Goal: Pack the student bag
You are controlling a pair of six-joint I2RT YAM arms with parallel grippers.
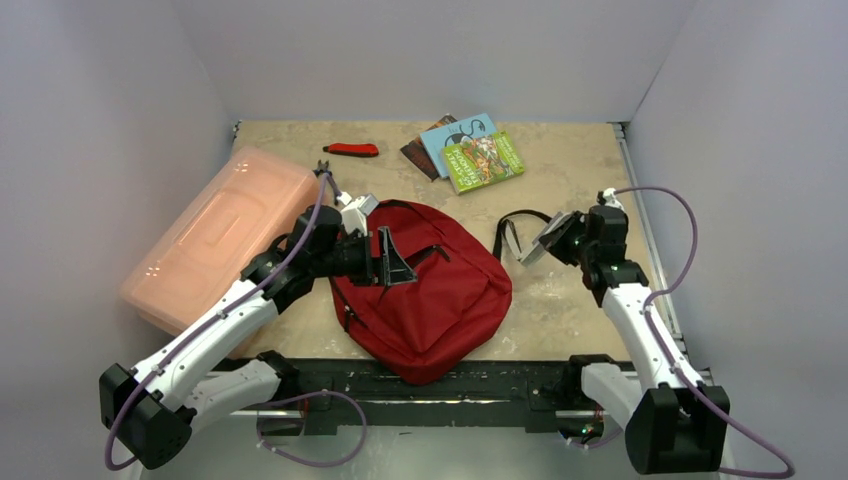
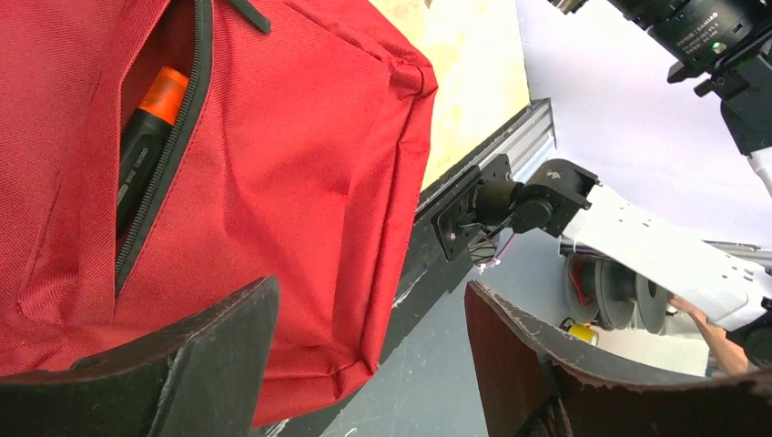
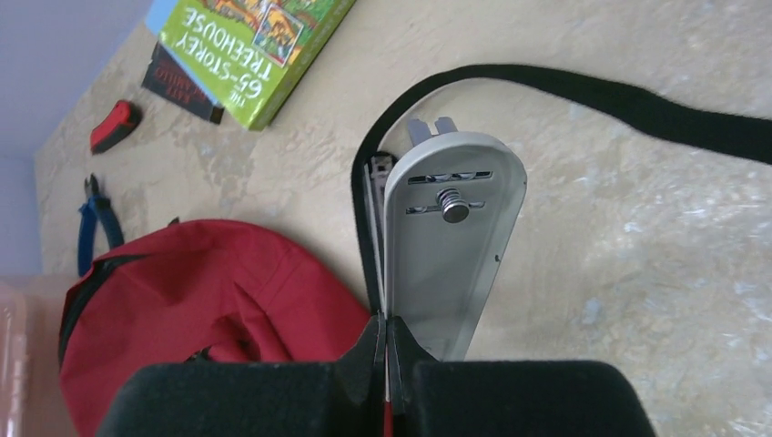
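Observation:
A red backpack [image 1: 445, 300] lies flat on the table, its front pocket zip partly open. Inside that pocket an orange-and-black marker [image 2: 150, 137] shows in the left wrist view. Over the bag hangs my left gripper [image 1: 398, 262], its fingers apart and nothing between them. A grey stapler-like tool [image 3: 451, 246], its underside facing the right wrist camera, is pinched along a thin edge by my right gripper. In the top view the tool [image 1: 535, 250] is just right of the bag, near the black strap [image 1: 500, 232].
Several books [image 1: 482, 160] lie at the back, beside a red cutter [image 1: 352, 150]. Pliers [image 3: 98, 217] with blue handles lie near the bag's top. A translucent orange box [image 1: 225, 235] fills the left side. The table's right part is mostly bare.

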